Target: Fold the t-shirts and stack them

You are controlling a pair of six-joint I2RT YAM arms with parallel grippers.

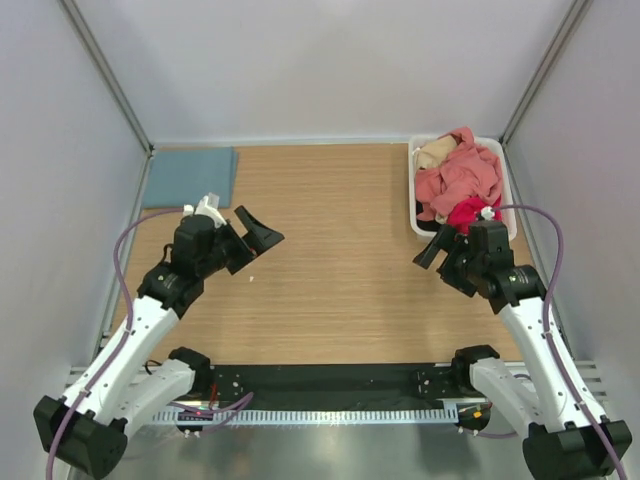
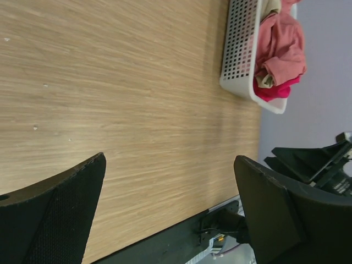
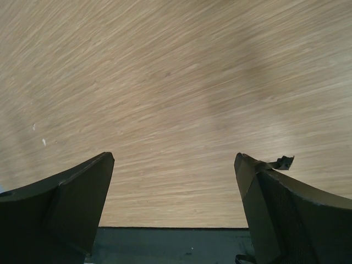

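Note:
Crumpled shirts [image 1: 462, 178] in salmon pink, red, beige and black fill a white basket [image 1: 412, 190] at the back right of the table. A flat blue rectangle [image 1: 188, 178], apparently folded cloth, lies at the back left corner. Over the left part of the table, my left gripper [image 1: 256, 243] is open and empty. My right gripper [image 1: 440, 262] hangs just in front of the basket, also open; in the right wrist view only bare wood shows between its fingers.
The wooden table [image 1: 325, 270] is bare across its middle, apart from tiny white specks. Walls stand at the back and both sides. A dark strip [image 1: 325, 385] runs along the front edge.

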